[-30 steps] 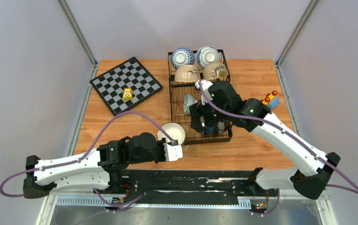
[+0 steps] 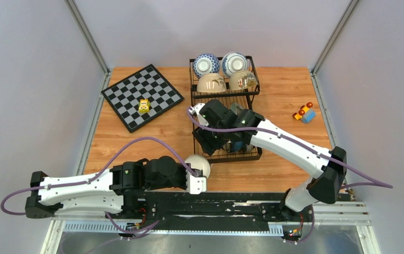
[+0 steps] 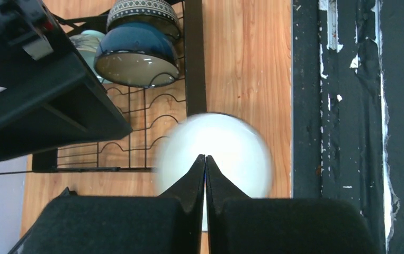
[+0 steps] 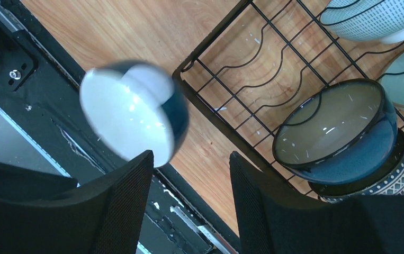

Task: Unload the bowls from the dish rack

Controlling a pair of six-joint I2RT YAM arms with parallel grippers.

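A white-insided bowl (image 4: 128,114) with a dark teal outside stands blurred and tilted off the rack's front corner in the right wrist view. From the top it is a pale shape (image 2: 198,163) beside the left arm's end. My left gripper is shut, its fingertips overlapping the bowl (image 3: 223,145) in its own view; no grip on it shows. In the right wrist view the left gripper's dark tip appears apart from the bowl. My right gripper is open near the bowl, nothing between its fingers. The dish rack (image 4: 207,108) lies beside it.
On the rack's lower tier are a blue bowl (image 4: 342,137), a patterned bowl (image 4: 379,180) and pale bowls (image 4: 371,21). Several bowls (image 2: 211,83) fill the upper tier. A chessboard (image 2: 136,84) lies left, a toy (image 2: 306,114) right. Bare wood borders the rack.
My right arm has swung left and toward the front, near the bowl. The bowl showed its open inside upward before; now it is tipped and blurred. The left arm has shifted only slightly.
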